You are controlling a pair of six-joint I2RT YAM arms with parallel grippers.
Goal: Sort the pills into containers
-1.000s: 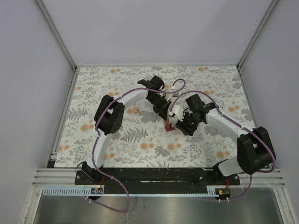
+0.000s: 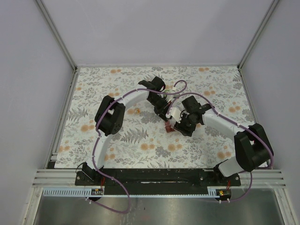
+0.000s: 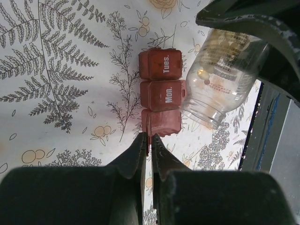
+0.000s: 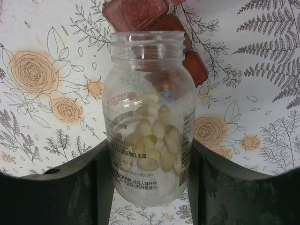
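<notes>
A dark red pill organizer lies on the patterned cloth, its "Tues." and "Mon." lids closed. Beyond "Mon." the end compartment looks uncovered, with a thin reddish lid standing upright at its side. My left gripper is shut on that lid's edge. Around the body of a clear bottle my right gripper is shut; several pale yellow softgels are inside. In the left wrist view the bottle is tilted, its mouth beside "Mon." and the end compartment. Whether the compartment holds pills cannot be made out.
Both arms crowd together over the organizer near the table's middle. A pale object stands just behind the grippers. The flower-printed cloth is clear to the left and in front.
My right gripper, with the bottle, has moved slightly left, closer over the organizer. The left arm has stayed put.
</notes>
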